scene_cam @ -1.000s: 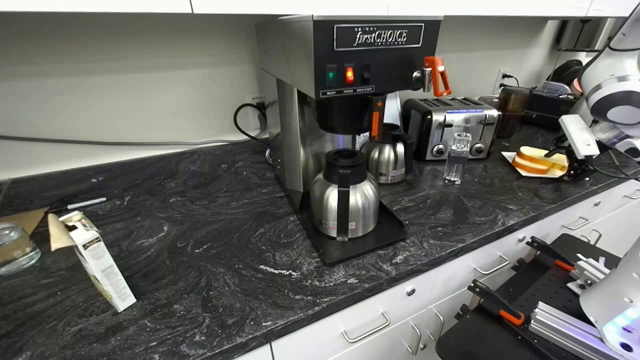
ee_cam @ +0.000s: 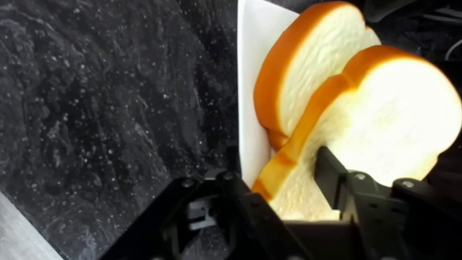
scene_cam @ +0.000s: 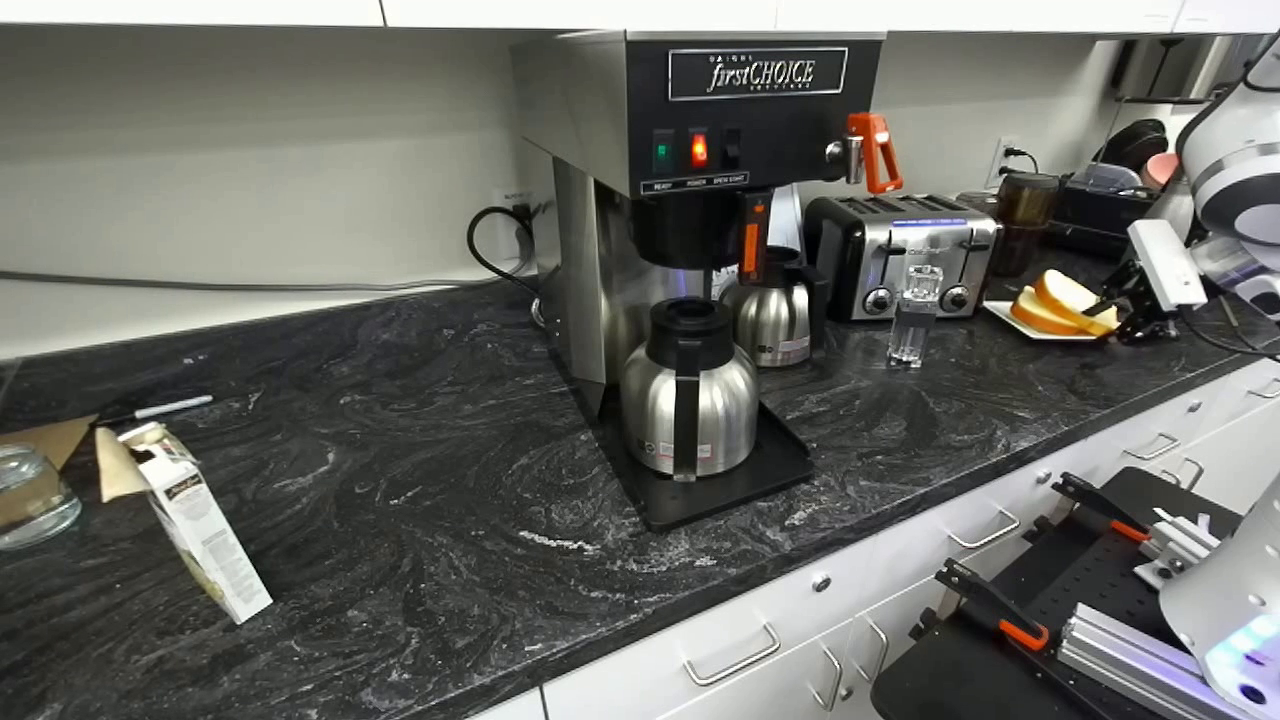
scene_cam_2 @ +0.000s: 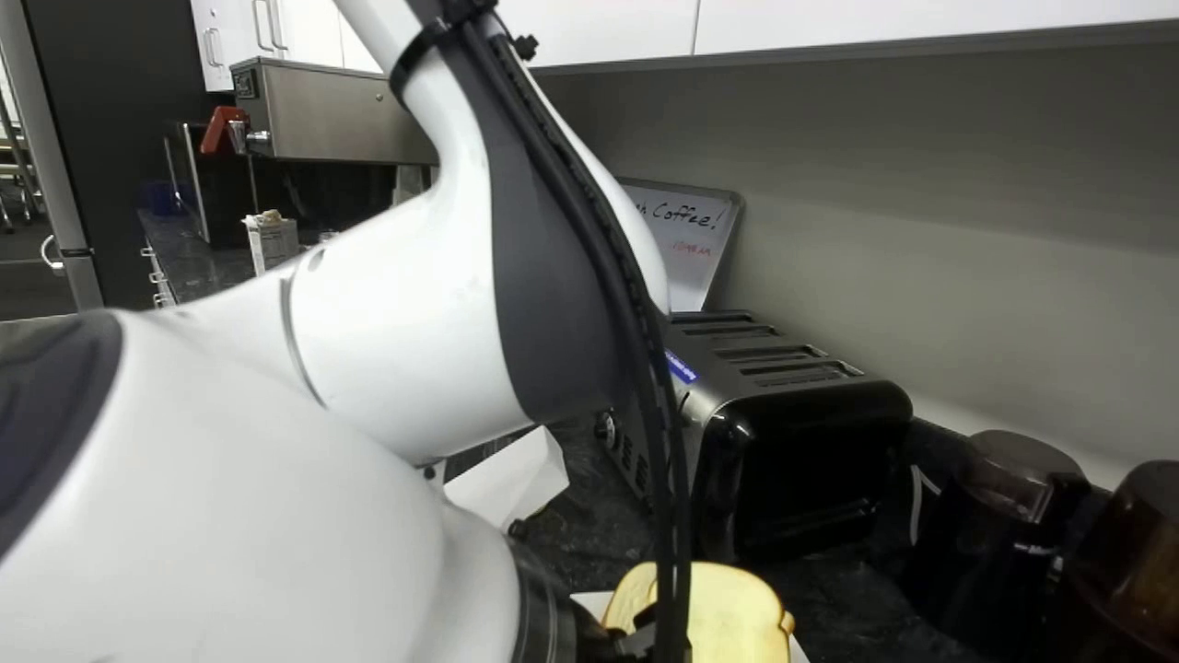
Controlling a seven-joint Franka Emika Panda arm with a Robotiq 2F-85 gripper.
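Observation:
Two bread slices lie on a white plate (ee_cam: 251,143). In the wrist view the upper slice (ee_cam: 389,117) leans across the lower slice (ee_cam: 320,65). My gripper is at the near end of the upper slice, part open. One of its fingers (ee_cam: 329,177) lies over the slice's pale face; the other is past the crust at the left, with some of the plate showing between. Exterior view 1 has the gripper (scene_cam: 1113,314) at the plate's right side. In exterior view 2 the arm hides most of the gripper, and the bread (scene_cam_2: 735,619) shows beside it.
A steel toaster (scene_cam: 906,256) stands left of the plate, with a clear glass bottle (scene_cam: 915,316) in front of it. Dark canisters (scene_cam_2: 995,530) are near the wall. Farther left are the coffee maker (scene_cam: 756,132) and a carafe (scene_cam: 690,408). The counter's front edge runs close by.
The plate and bread have shifted left toward the toaster. The upper slice is now tilted up more steeply. My gripper has moved slightly.

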